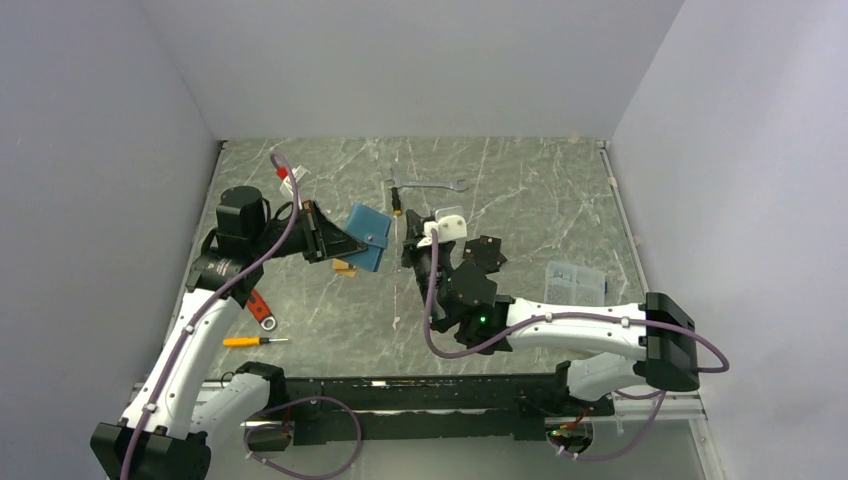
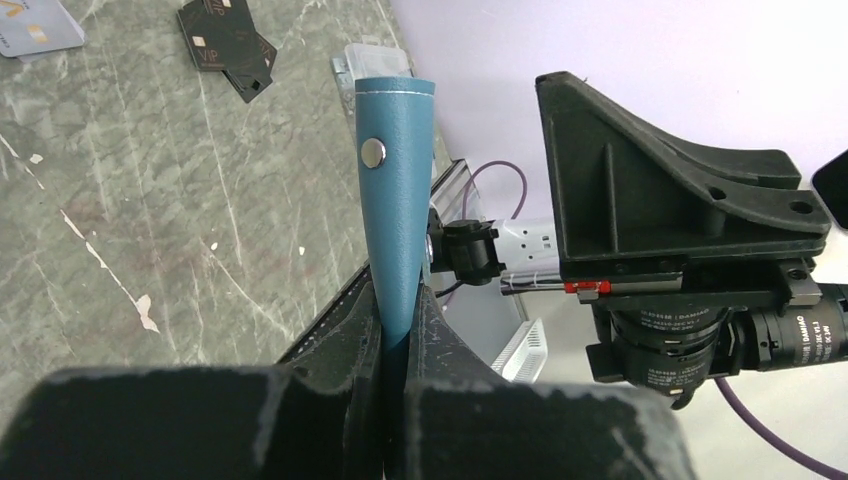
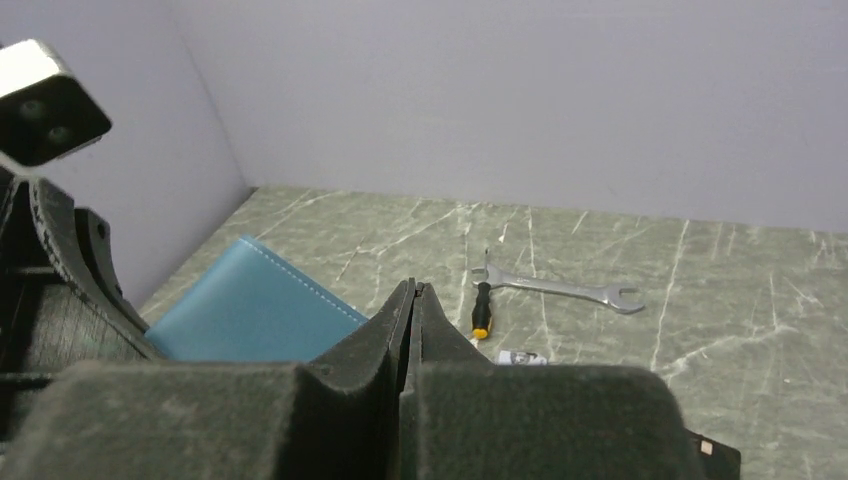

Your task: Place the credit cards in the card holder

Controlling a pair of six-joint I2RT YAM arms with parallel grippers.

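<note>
My left gripper is shut on the blue card holder, gripping one end and holding it above the table. A small strap with a round snap lies across the holder's face; whether it is fastened I cannot tell. In the left wrist view the holder stands edge-on with a metal stud showing. To its right, my right gripper is shut, its fingertips together and empty, apart from holder and strap. Black cards lie fanned on the table. White cards lie at the left wrist view's upper left corner.
A wrench and a screwdriver lie behind the grippers. An orange screwdriver and a red-handled tool are at left. Yellow cards lie below the holder. A clear box stands right. The table's back right is bare.
</note>
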